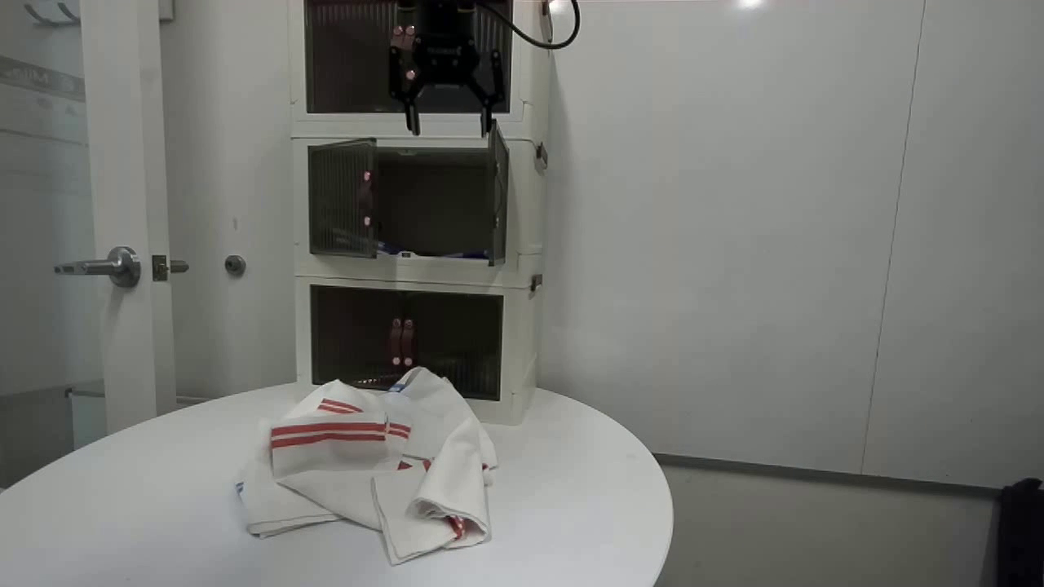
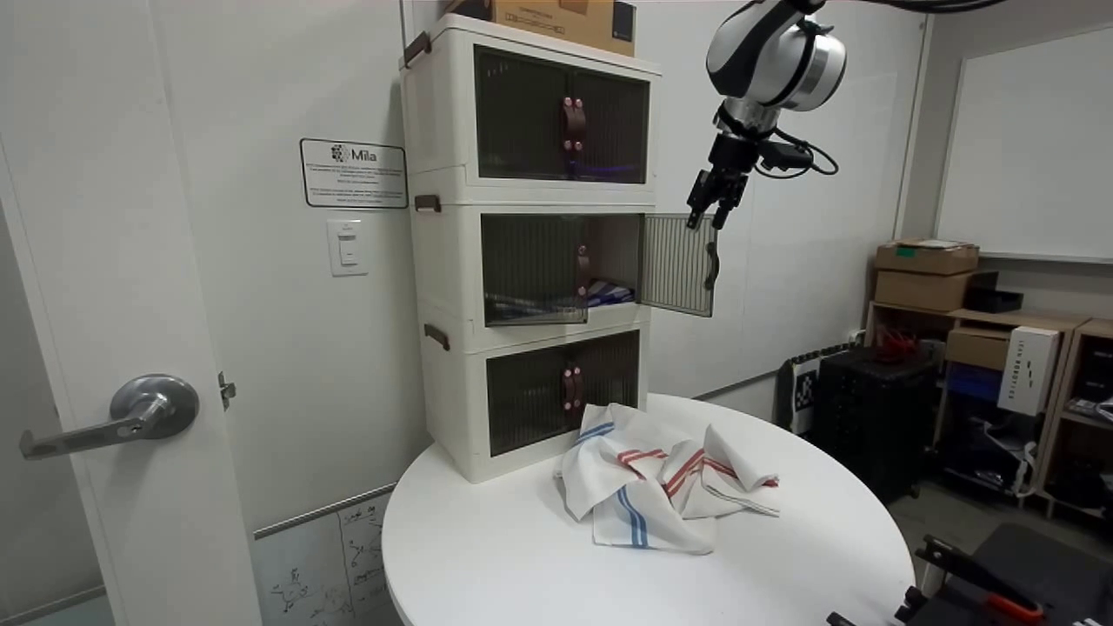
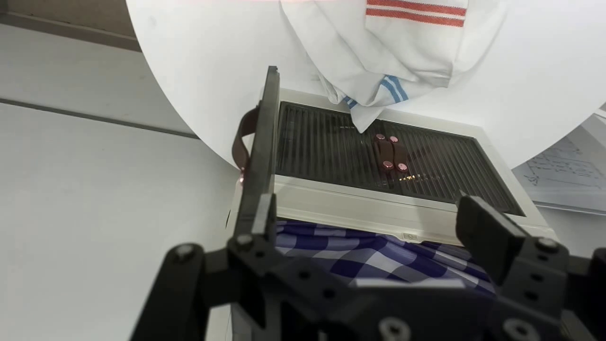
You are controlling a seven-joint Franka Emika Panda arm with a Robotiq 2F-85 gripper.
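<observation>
My gripper (image 1: 450, 129) is open and empty, hanging high in front of the cabinet with its fingers pointing down. In exterior view 2 the gripper (image 2: 705, 223) appears near the top of the middle compartment's right door (image 2: 678, 263), which stands swung out. The left door (image 1: 342, 199) of that compartment is partly ajar. Inside lies a blue-and-white checked cloth (image 3: 363, 255), seen from above in the wrist view behind my fingers. A crumpled white cloth with red and blue stripes (image 1: 382, 470) rests on the round white table, against the cabinet's base.
The top compartment (image 2: 563, 115) and the bottom compartment (image 2: 563, 391) have their doors closed. A cardboard box (image 2: 563, 23) sits on top of the cabinet. The white table (image 1: 587, 499) is bare around the striped cloth. A wall stands close on the cabinet's right.
</observation>
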